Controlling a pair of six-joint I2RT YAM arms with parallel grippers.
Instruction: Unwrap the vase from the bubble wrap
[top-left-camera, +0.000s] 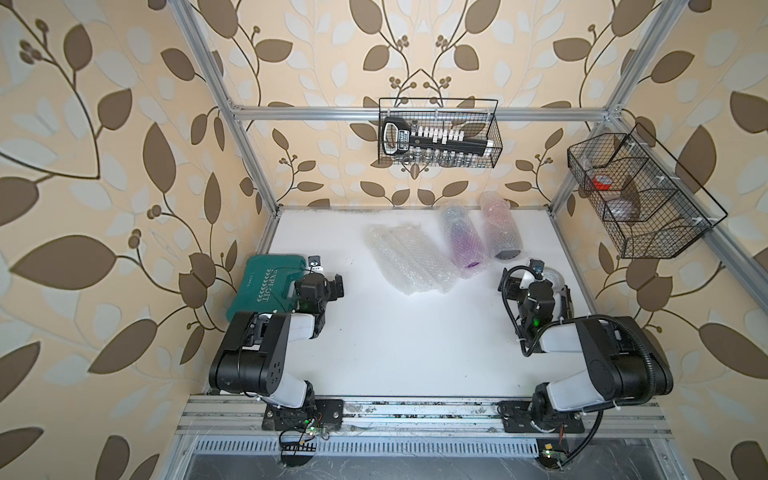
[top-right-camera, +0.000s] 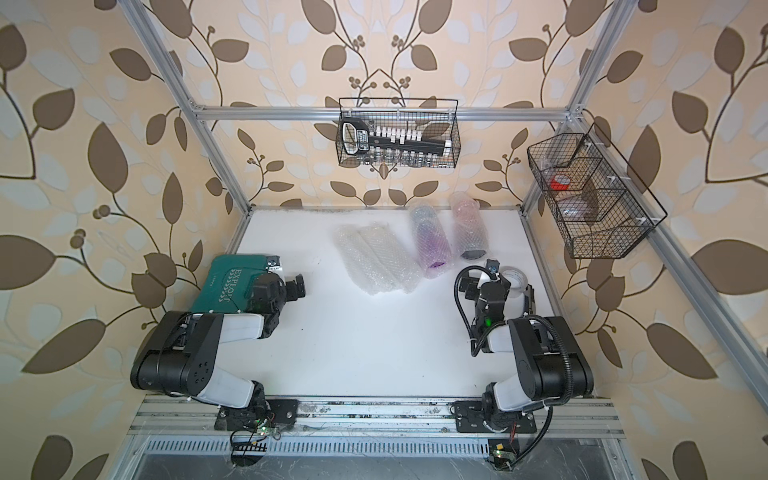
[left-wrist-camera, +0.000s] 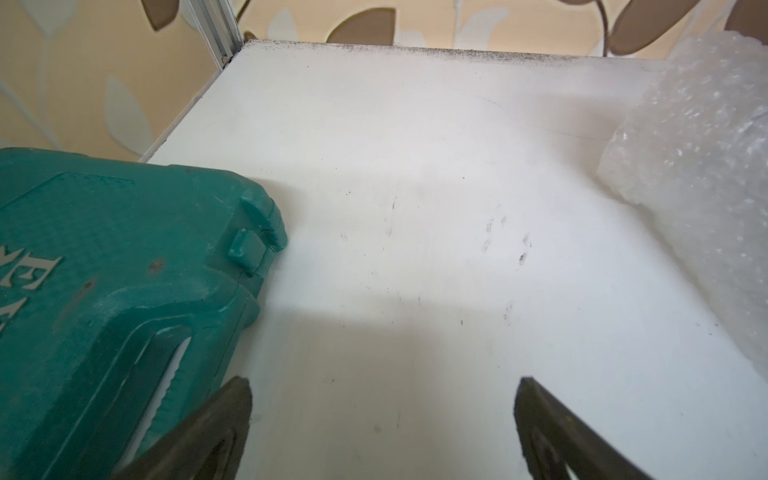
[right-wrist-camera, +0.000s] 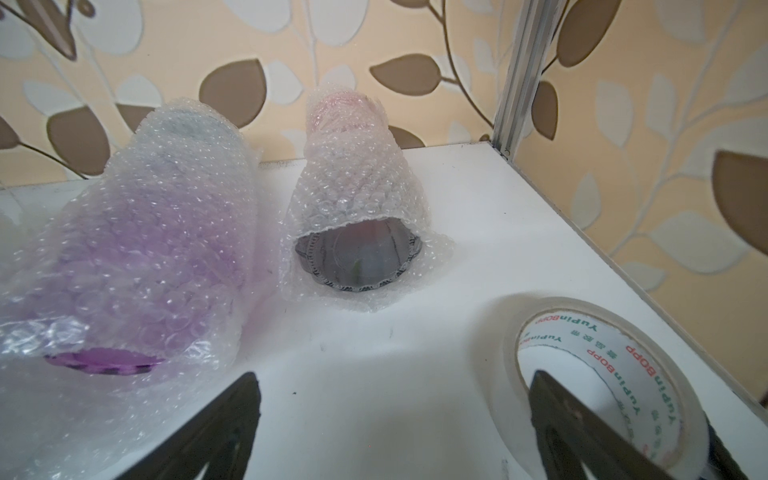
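Observation:
Two vases lie on their sides at the back right, each in bubble wrap: a purple one (right-wrist-camera: 160, 248) and a pinkish one with a grey mouth (right-wrist-camera: 352, 176). A loose sheet of bubble wrap (top-left-camera: 408, 256) lies left of them, at mid-table. My left gripper is open with nothing between its fingers, beside the teal case and left of the loose wrap. My right gripper is open and empty, in front of the wrapped vases and beside a tape roll.
A teal case (left-wrist-camera: 120, 272) lies at the left edge. The tape roll (right-wrist-camera: 512, 376) sits near the right edge. Wire baskets (top-left-camera: 440, 160) hang on the back and right sides. The front middle of the table (top-right-camera: 376, 344) is clear.

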